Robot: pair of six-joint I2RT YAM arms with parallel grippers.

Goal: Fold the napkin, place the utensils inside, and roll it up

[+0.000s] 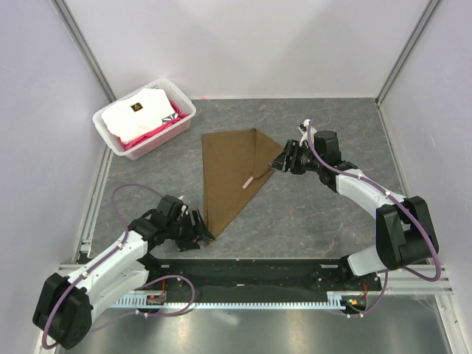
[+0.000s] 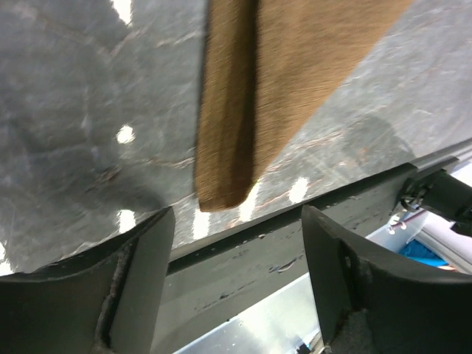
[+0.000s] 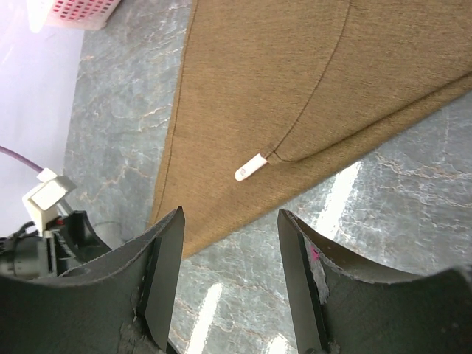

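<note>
The brown napkin (image 1: 225, 177) lies folded into a kite shape on the grey table, with a white label (image 3: 251, 166) at a folded edge. Its narrow near tip (image 2: 225, 184) points at the table's front edge. My left gripper (image 1: 198, 228) is at that tip, its fingers apart either side of it in the left wrist view. My right gripper (image 1: 286, 158) hovers over the napkin's back right corner with its fingers open, nothing between them. I see no utensils.
A white basket (image 1: 164, 133) of folded white and pink cloths stands at the back left. The table is clear right of the napkin. The front edge (image 2: 287, 247) runs just beside the napkin tip.
</note>
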